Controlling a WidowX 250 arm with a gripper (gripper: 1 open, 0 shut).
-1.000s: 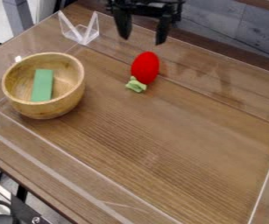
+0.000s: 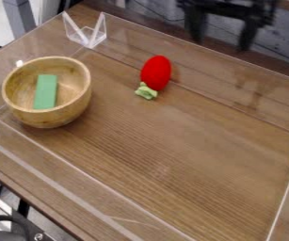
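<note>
A red oval object (image 2: pixel 155 73) lies on the wooden table (image 2: pixel 197 169), with a small pale green object (image 2: pixel 147 91) just in front of it. At the left, a tan bowl (image 2: pixel 72 99) holds a green rectangular block (image 2: pixel 46 91). My gripper is a dark, blurred shape (image 2: pixel 216 24) high at the top of the view, right of the red object and apart from it; its fingers cannot be made out clearly.
A clear plastic V-shaped holder (image 2: pixel 87 31) stands at the back left. The front and right of the table are clear. Cables and dark floor show beyond the left edge.
The dark gripper shapes at the top have moved to the right and are more blurred. The objects on the table have not moved.
</note>
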